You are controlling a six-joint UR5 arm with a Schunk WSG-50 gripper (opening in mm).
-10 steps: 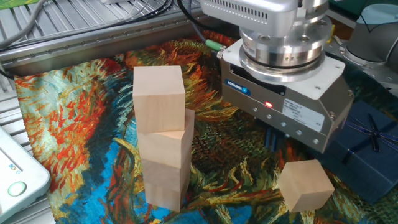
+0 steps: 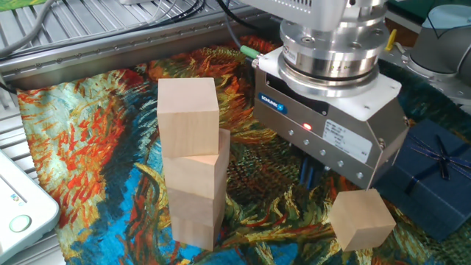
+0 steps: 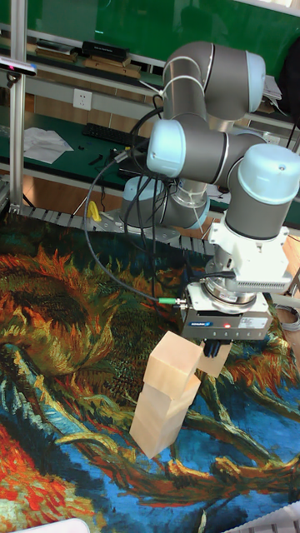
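Observation:
A tower of several pale wooden blocks [image 2: 189, 173] stands on the patterned cloth, its layers turned slightly against each other. The same tower [image 3: 166, 391] leans a little in the other exterior view. A loose wooden cube [image 2: 361, 220] rests on the cloth to the right; the other view shows it partly hidden [image 3: 213, 359] behind the tower and the fingers. Over the cloth, between tower and cube, hangs my gripper [image 2: 307, 171]. Its dark, narrow fingers [image 3: 217, 347] point down close together, apparently shut, with no block visible between them. The large housing hides part of the fingers.
A dark blue box with a ribbon [image 2: 434, 177] lies at the right, close to the loose cube. A white device [image 2: 22, 213] with a green button sits at the left edge. Behind the cloth runs a metal rail [image 2: 125, 55]. Cloth left of the tower is clear.
My gripper has shifted slightly to the left and a little lower in exterior view 2, toward the tower. The tower and the loose cube have not moved.

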